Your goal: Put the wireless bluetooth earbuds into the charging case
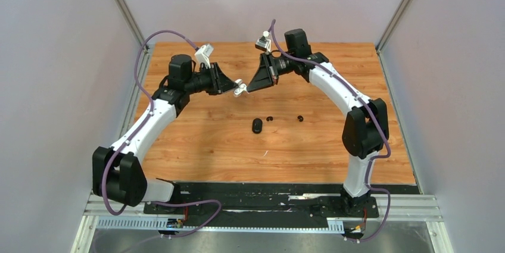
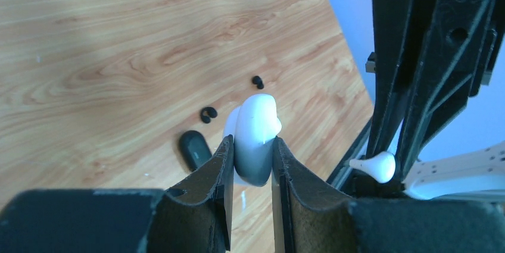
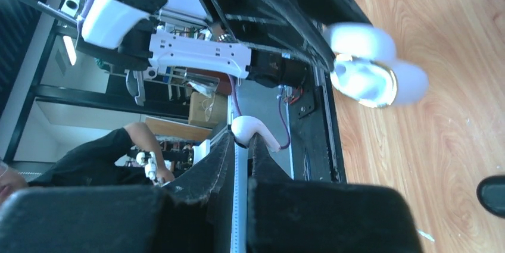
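Observation:
The white charging case [image 3: 364, 41] hangs above the table with its lid open. My left gripper is shut on it; the case [image 2: 256, 140] shows white between the fingertips. Close by on the right, my right gripper is shut on a white earbud [image 3: 253, 129], whose rounded head and stem stick out past the fingertips. In the left wrist view the earbud [image 2: 376, 166] sits at the tip of the right arm's dark fingers, apart from the case. From above, the right gripper [image 1: 248, 90] is just beside the case [image 1: 239, 88].
Below the grippers a black oval object [image 1: 257, 125] lies on the wooden table [image 1: 202, 158]. Small black pieces [image 1: 270, 118] lie near it, another black piece [image 1: 300, 118] farther right. Much of the surface is clear.

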